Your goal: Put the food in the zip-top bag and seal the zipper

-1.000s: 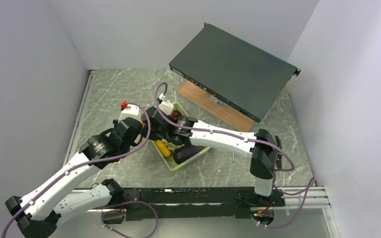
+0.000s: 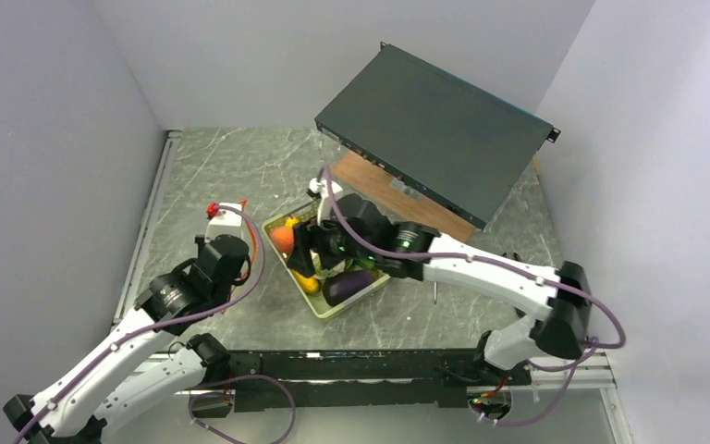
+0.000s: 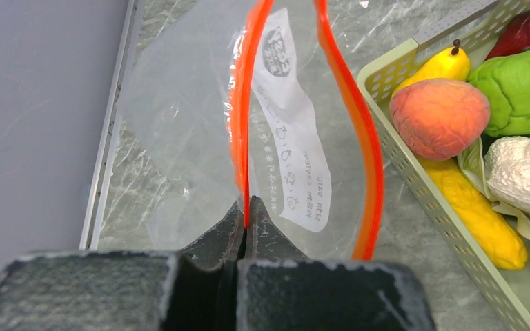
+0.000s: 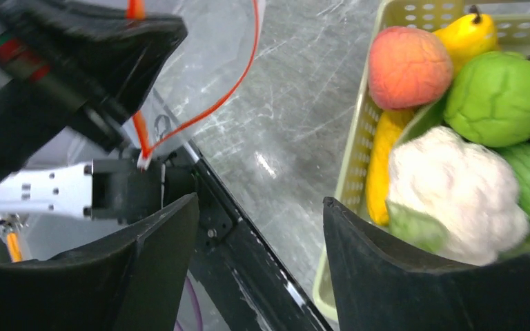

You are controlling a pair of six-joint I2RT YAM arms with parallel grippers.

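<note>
The clear zip top bag [image 3: 291, 131] has an orange zipper rim and a white printed label. My left gripper is shut on one side of that rim, and the bag's mouth gapes, with the other rim strip curving away to the right. No food shows inside the bag. Right of it the green basket [image 3: 424, 186] holds the food: a peach [image 4: 409, 67], a yellow pear [image 4: 470, 34], a green cabbage [image 4: 502, 96], a white cauliflower [image 4: 455, 186] and an eggplant [image 2: 347, 287]. Over the basket's left part my right gripper stands open, nothing between its fingers.
A large dark flat box [image 2: 434, 129] stands at the back right on a wooden board [image 2: 402, 196]. A wall runs close along the left edge. The grey marble table [image 2: 240, 157] is clear behind the bag and basket.
Both grippers were close together over the basket's left edge. The left has since moved left with the bag rim; the right has moved right, over the basket.
</note>
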